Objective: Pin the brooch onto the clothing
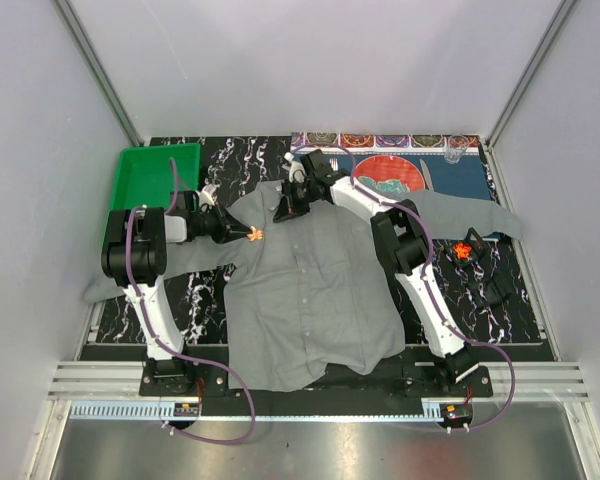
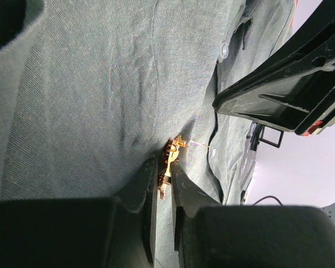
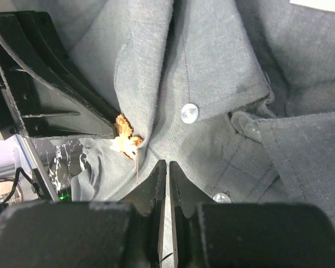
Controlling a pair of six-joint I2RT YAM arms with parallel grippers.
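Note:
The grey shirt (image 1: 310,290) lies spread over the table. A small orange-gold brooch (image 1: 254,233) is at its left collar area, with my left gripper (image 1: 246,231) shut on it. In the left wrist view the brooch (image 2: 173,151) sits between the fingertips against the cloth, a thin pin sticking out to the right. In the right wrist view it (image 3: 125,142) shows by the fold edge with the pin pointing down. My right gripper (image 1: 278,214) is just above and right of the brooch over the collar, its fingertips (image 3: 176,173) close together and no visible object between them.
A green tray (image 1: 140,160) is at back left. A blue mat with a red plate (image 1: 385,163), cutlery and a glass (image 1: 456,146) is at back right. An orange object (image 1: 462,250) lies on the dark table at right, beyond my right arm.

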